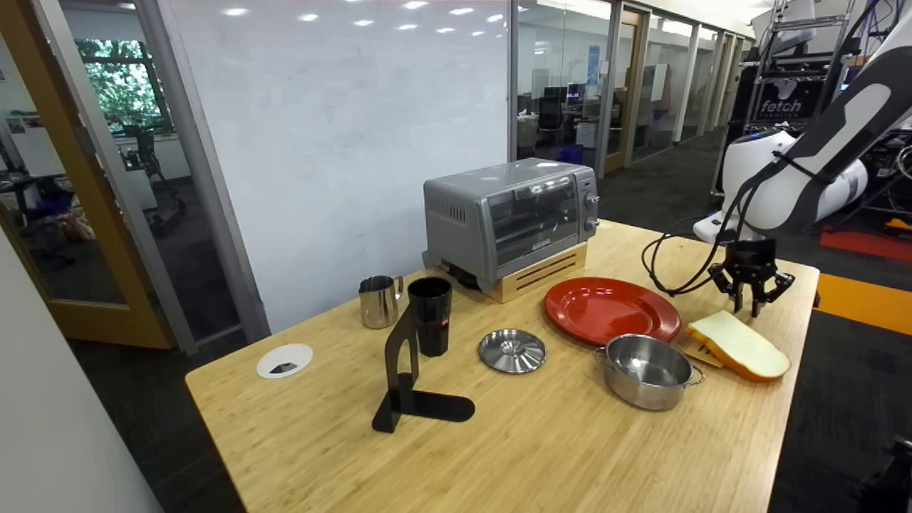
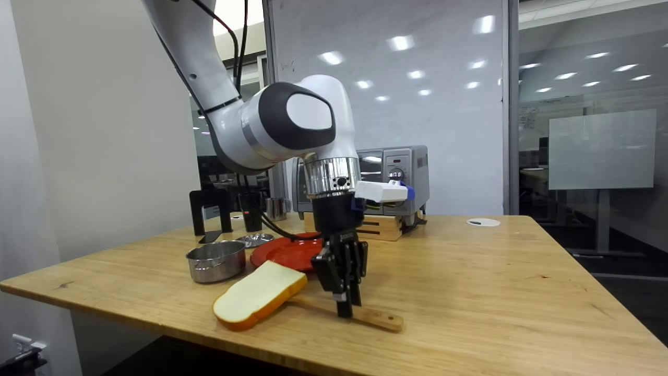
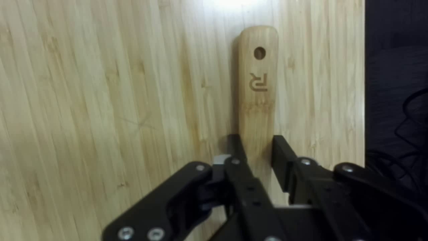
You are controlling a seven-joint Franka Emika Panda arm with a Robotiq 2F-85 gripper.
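A wooden spatula lies low over the table, its handle [image 3: 258,108] carrying a hole and a stamped mark at the end. My gripper is shut on that handle, one finger on each side in the wrist view. Seen from exterior view 2, the gripper [image 2: 350,307] points down, with the handle's end [image 2: 382,319] sticking out to the right. A bread slice [image 2: 260,294] rests at the spatula's other end. The slotted spatula head [image 1: 706,353] shows partly from under the bread [image 1: 740,345] in exterior view 1; the rest of it is hidden.
Close to the bread are a steel pot [image 1: 647,373] and a red plate [image 1: 611,308]. A pot lid [image 1: 512,351], black stand [image 1: 402,389], black cup [image 1: 432,316], metal pitcher [image 1: 378,303] and toaster oven [image 1: 513,222] stand farther left. The table edge [image 3: 364,100] runs near the handle.
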